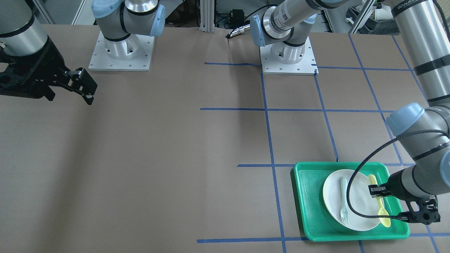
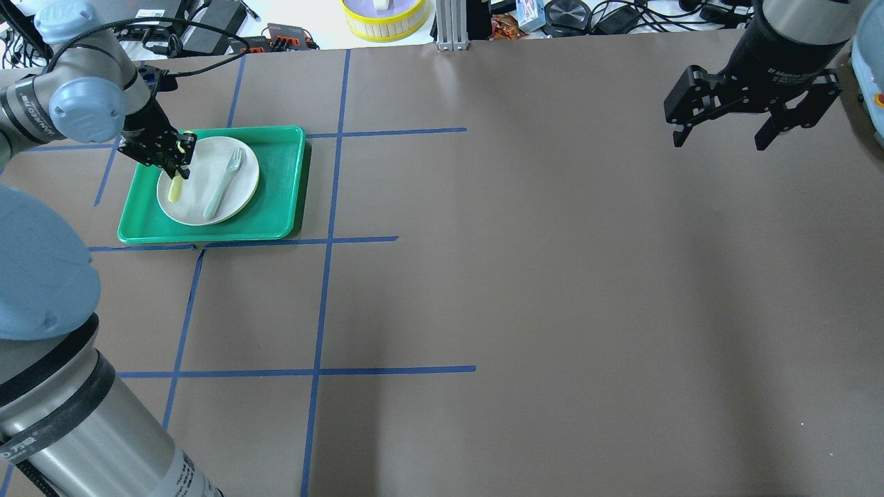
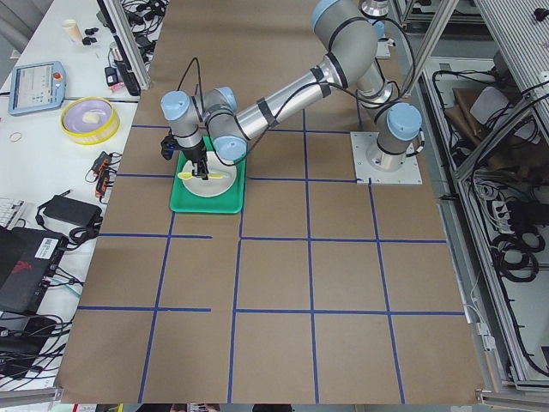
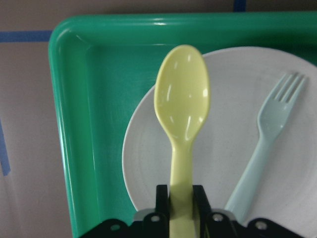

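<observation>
In the left wrist view my gripper is shut on the handle of a yellow plastic spoon [image 4: 182,94], bowl pointing away. Below and beside it a pale blue-green fork [image 4: 270,119] lies on a white plate [image 4: 148,148], inside a green tray [image 4: 74,129]. In the front view the spoon [image 1: 384,219] shows under my arm, toward the right part of the plate, with the fork [image 1: 344,198] to its left.
Other arms stand at the back of the table and at the left in the front view, one with a black gripper [image 1: 63,84]. The table [image 1: 168,160] is clear around the middle and left.
</observation>
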